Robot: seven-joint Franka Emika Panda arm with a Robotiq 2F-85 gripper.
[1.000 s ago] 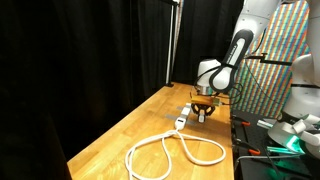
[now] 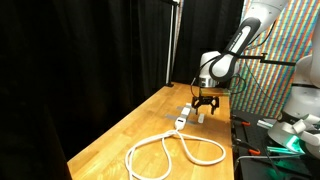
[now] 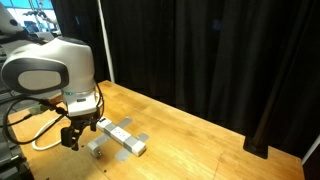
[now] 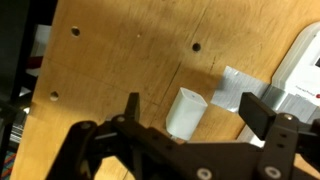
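Observation:
A small white block [image 4: 186, 113] lies on the wooden table, below the gap between my fingers in the wrist view. My gripper is open, its dark fingers [image 4: 132, 106] spread wide with nothing gripped. From exterior view 1, the gripper [image 2: 206, 103] hangs a little above the same block [image 2: 201, 118]. In exterior view 2 the block [image 3: 97, 147] rests just to the right of and below the gripper [image 3: 86, 132].
A white power strip [image 3: 122, 136] lies close beside the block, and its looped white cord [image 2: 131, 160] spreads over the front of the table. Grey tape patches [image 4: 235, 87] mark the surface nearby. Much of the table [image 3: 200, 145] is bare.
My gripper has risen from down around the block to a height above it. The block stays on the table in about the same place.

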